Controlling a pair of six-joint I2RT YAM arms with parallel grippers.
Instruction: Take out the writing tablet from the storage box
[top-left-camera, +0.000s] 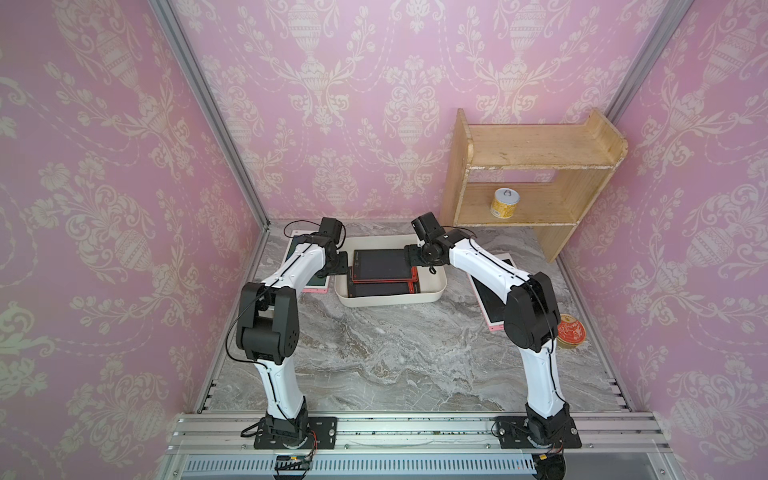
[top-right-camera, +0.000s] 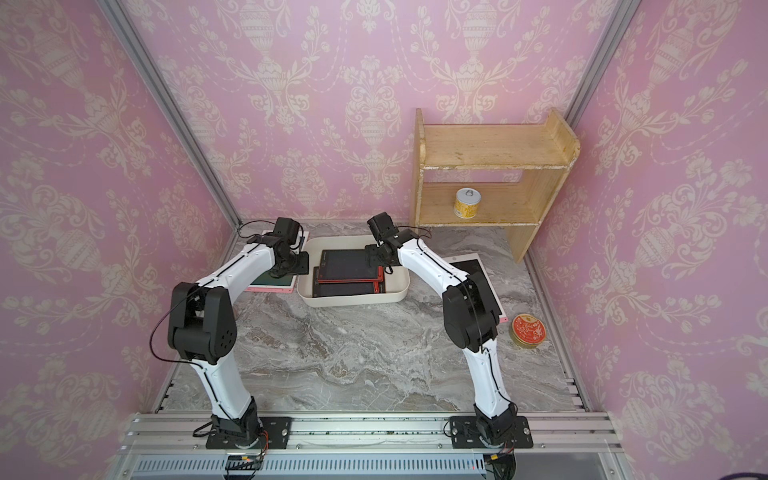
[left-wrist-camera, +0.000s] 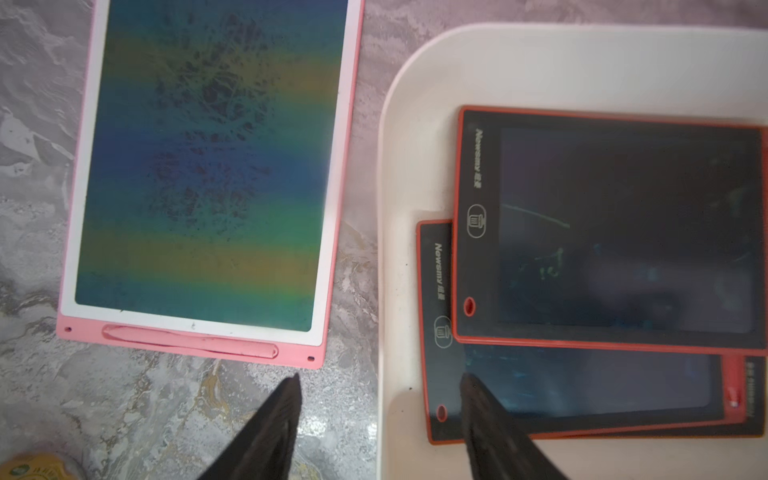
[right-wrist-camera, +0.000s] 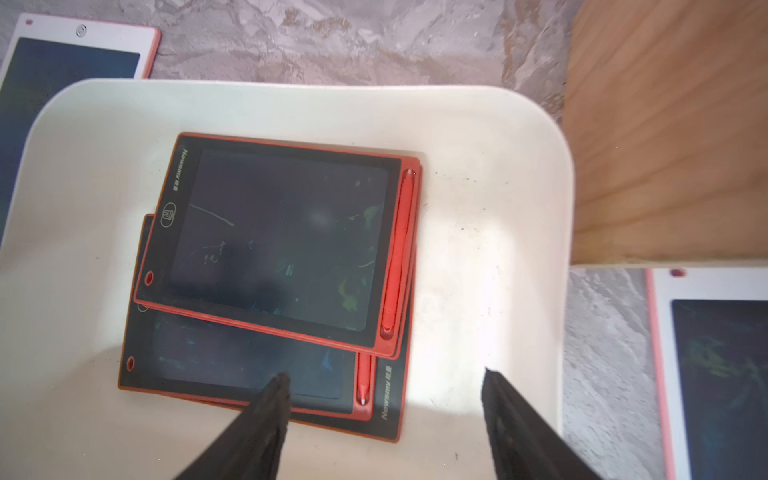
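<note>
Inside the white storage box (right-wrist-camera: 488, 168) lie red-edged black writing tablets. The upper tablet (right-wrist-camera: 276, 232) rests askew on a lower tablet (right-wrist-camera: 256, 356), whose front strip shows. My right gripper hangs above the box's right part, its fingers (right-wrist-camera: 512, 424) apart and nothing between them. My left gripper stands over the box's left wall, with one of its fingers (left-wrist-camera: 260, 432) outside that wall and the other on the box side in view. It is open and empty as well. Neither gripper touches a tablet as far as I can see.
A pink-edged tablet (left-wrist-camera: 208, 168) lies left of the box, another pink-edged tablet (top-left-camera: 484, 300) to its right. Behind on the right rises a wooden shelf (top-left-camera: 520, 216) with a yellow can (top-left-camera: 505, 204). A red-lidded tin (top-left-camera: 569, 329) sits far right. The front of the table is clear.
</note>
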